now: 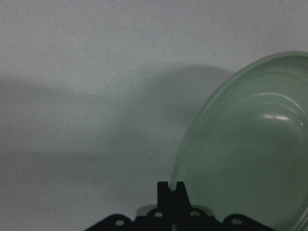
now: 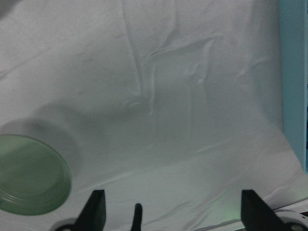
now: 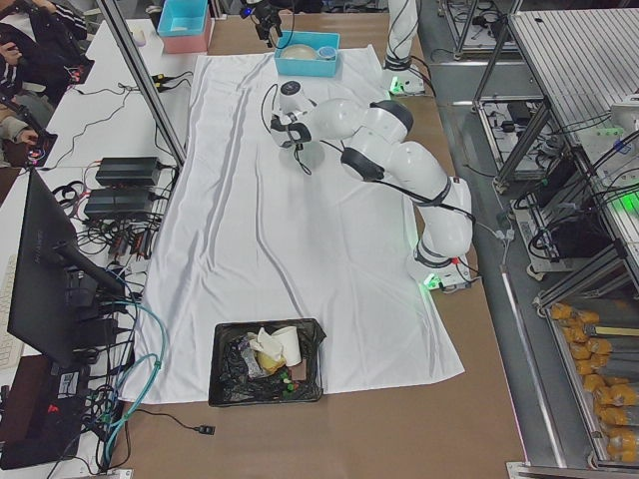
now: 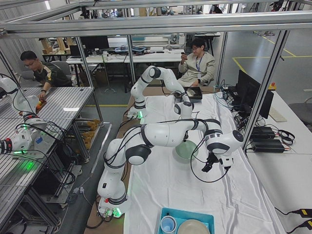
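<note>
A green bowl (image 4: 186, 149) is held above the white cloth by my left gripper, partly behind an arm in the right camera view. In the left wrist view, my left gripper is at the rim of this bowl (image 1: 245, 149); its fingertips stand slightly apart, and the rim is between them. My right gripper is open, nothing visible between its fingers, with the bowl (image 2: 31, 175) at left and a blue bin (image 2: 292, 72) at right.
The blue bin (image 3: 307, 67) holds a plate and a cup (image 4: 168, 224). A black-lined tray (image 3: 225, 364) with mixed items sits at the cloth's other end. Much of the cloth between is clear.
</note>
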